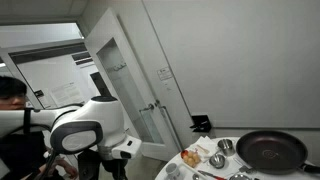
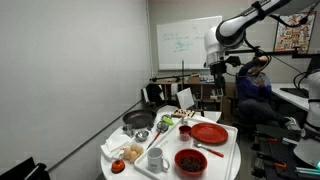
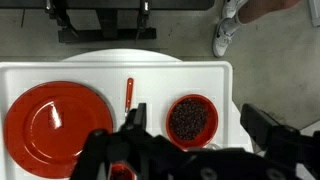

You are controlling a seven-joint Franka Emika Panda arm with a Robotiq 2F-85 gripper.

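Observation:
In the wrist view my gripper is open, its dark fingers spread at the lower left and lower right with nothing held between them. Below the gap lies a red bowl [image 3: 191,141] filled with small dark pieces. To its left are an orange-red handled utensil [image 3: 129,94] and a large red plate [image 3: 58,125]. A red cup [image 3: 121,173] is partly hidden by the left finger. Exterior view 2 shows the arm [image 2: 214,45] raised high above the table, well clear of the plate [image 2: 208,131] and bowl [image 2: 188,170].
On the white table stand a white mug [image 2: 156,160], a tomato [image 2: 118,166] and several metal vessels. A black pan [image 1: 271,151] sits farther along. The floor [image 3: 265,65] shows beyond the table edge, with a person's shoe [image 3: 228,36] near it.

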